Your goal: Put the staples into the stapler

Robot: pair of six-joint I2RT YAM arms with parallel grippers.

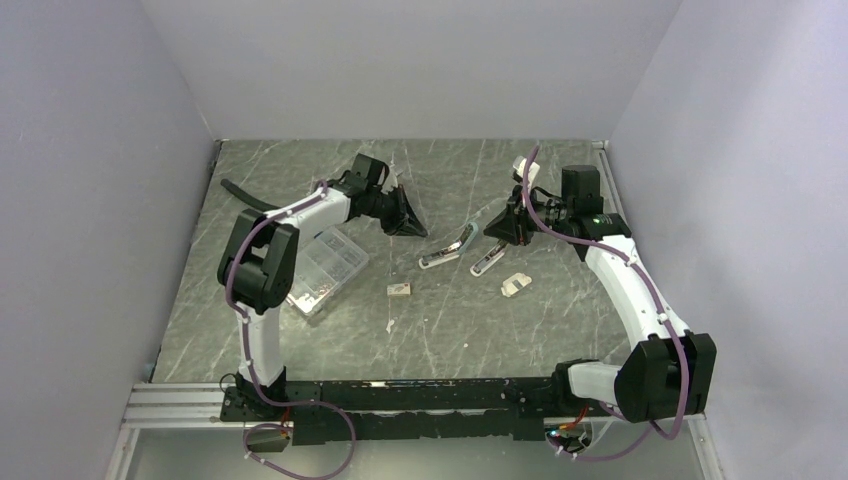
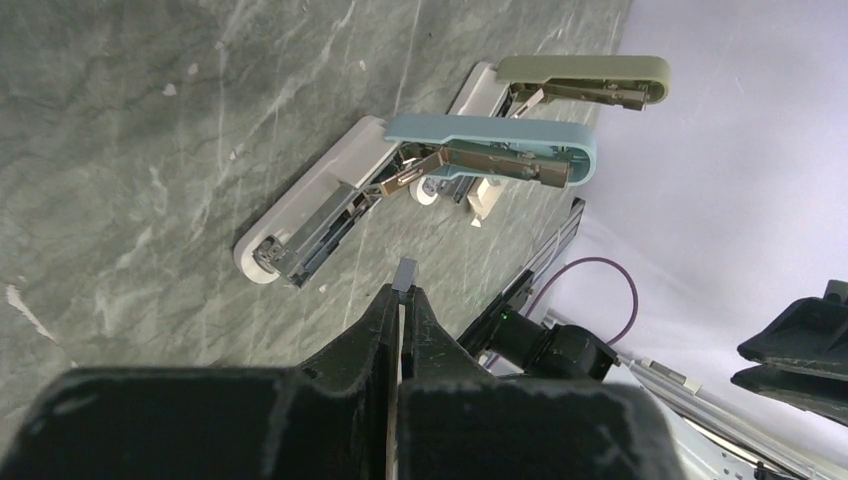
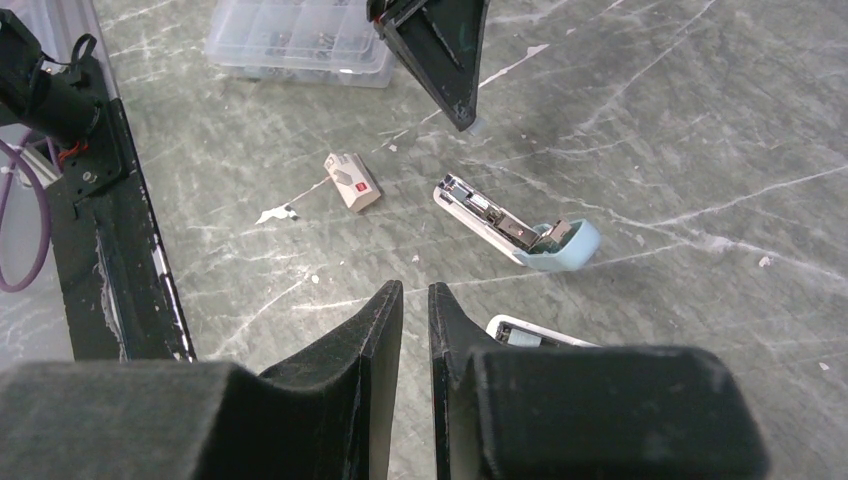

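A blue stapler (image 1: pixel 464 240) lies opened mid-table, its metal channel exposed (image 2: pixel 315 235). A green-topped stapler (image 2: pixel 580 68) lies opened beside it, to the right in the top view. My left gripper (image 1: pixel 420 232) is above and left of the blue stapler, shut on a small grey staple strip (image 2: pixel 405 270) at its tips. My right gripper (image 1: pixel 497 232) hangs over the green stapler; its fingers are nearly together, and I see nothing clearly between them.
A clear compartment box (image 1: pixel 335 260) lies left, a staple box (image 1: pixel 398 289) at centre front, a small pale packet (image 1: pixel 515 285) at front right. A dark strip (image 1: pixel 240 195) lies back left. The back middle is mostly clear.
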